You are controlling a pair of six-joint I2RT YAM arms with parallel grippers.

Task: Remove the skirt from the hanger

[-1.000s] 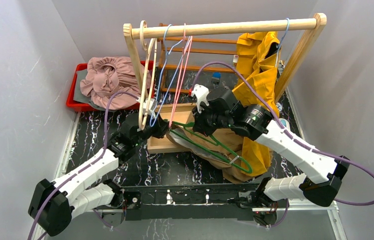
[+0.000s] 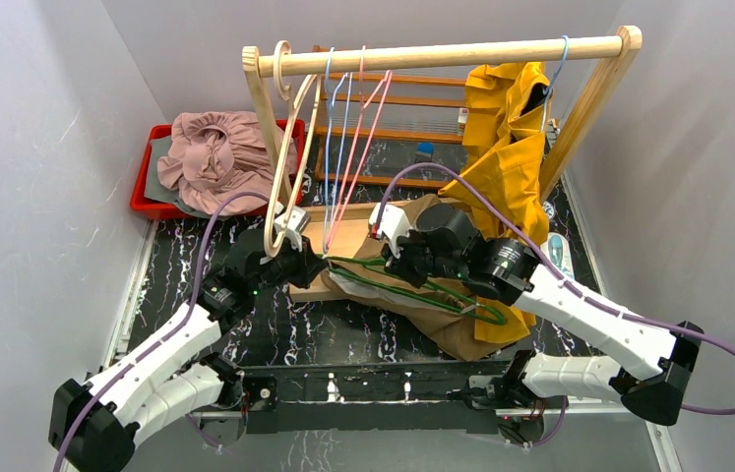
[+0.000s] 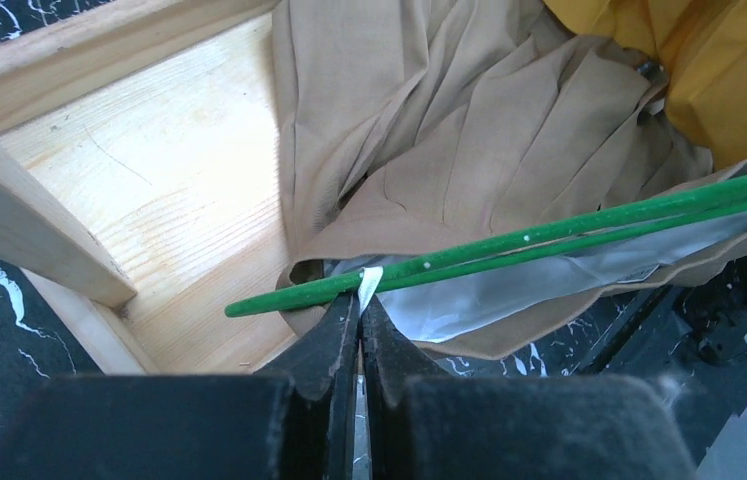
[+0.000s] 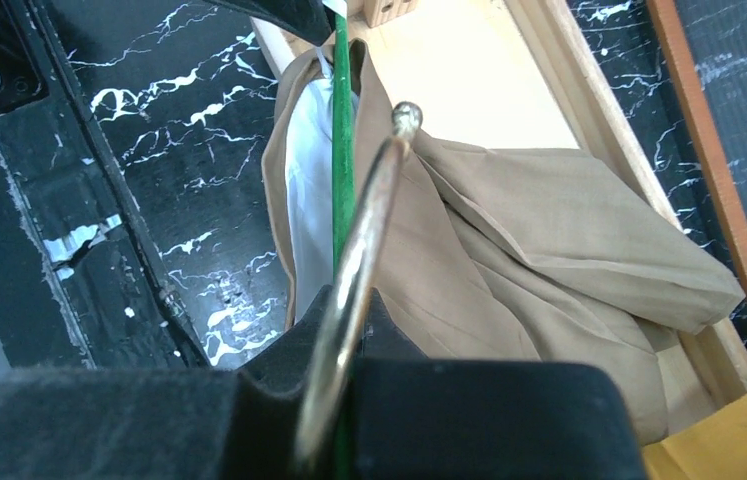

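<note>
The khaki skirt (image 3: pixel 469 160) with white lining lies in the wooden box, along the green hanger (image 3: pixel 589 225). My left gripper is shut at the hanger's end, a thin white strap between its fingertips. In the right wrist view my right gripper is shut on the green hanger (image 4: pixel 342 150), whose metal hook stands up toward the camera. The skirt's lining (image 4: pixel 309 180) shows beside the hanger.
A wooden rail (image 2: pixel 442 54) carries empty hangers and yellow garments (image 2: pixel 501 147). A red bin (image 2: pixel 144 192) with pink clothes stands at the left. The wooden box (image 3: pixel 149 180) is partly clear.
The right arm has shifted down and toward the front with the hanger. My left gripper has moved only slightly, and the hanging blue and pink hangers have swung.
</note>
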